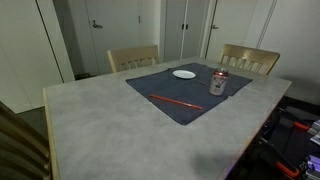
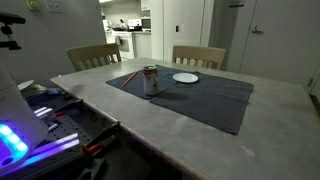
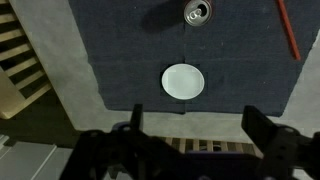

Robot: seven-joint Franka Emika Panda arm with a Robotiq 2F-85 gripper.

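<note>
Seen from above in the wrist view, my gripper is open, its two dark fingers wide apart with nothing between them. Beyond the fingertips a round white plate (image 3: 183, 82) lies on the dark cloth. A can (image 3: 197, 12) stands on the same cloth near the top edge of that view; it is upright in exterior view 1, where the can (image 1: 218, 82) is on the right side of the cloth. A thin red stick (image 1: 175, 102) lies toward the cloth's front edge. The gripper's fingers are not visible in the exterior views.
The dark cloth (image 1: 180, 115) covers part of a pale table (image 1: 100, 130), whose left side is bare. Wooden chairs stand around it, one chair (image 1: 134, 58) at the back and another chair (image 1: 249, 59) at the right.
</note>
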